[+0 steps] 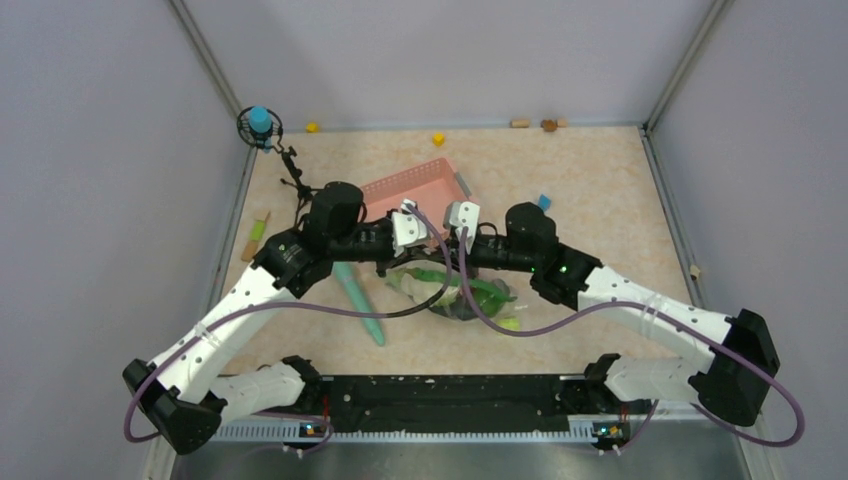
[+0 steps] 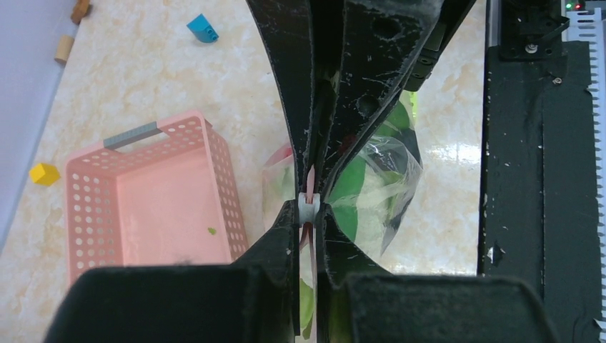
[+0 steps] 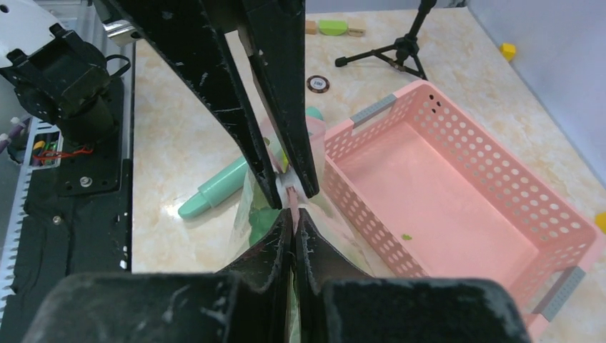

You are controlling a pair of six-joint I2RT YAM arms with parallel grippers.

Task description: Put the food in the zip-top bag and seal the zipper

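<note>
The clear zip bag (image 1: 445,295) lies on the table below both grippers, with green and pale food showing inside. My left gripper is shut on the pink zipper edge of the bag at a white tab. My right gripper is shut at that same pink strip, close against the left gripper; whether it grips the strip is hard to tell. The two grippers face each other over the bag, hiding much of the zipper.
An empty-looking pink basket (image 1: 415,185) stands behind the bag. A teal cylinder (image 1: 358,300) lies to its left, a blue block (image 1: 543,202) to the back right. The right part of the table is clear.
</note>
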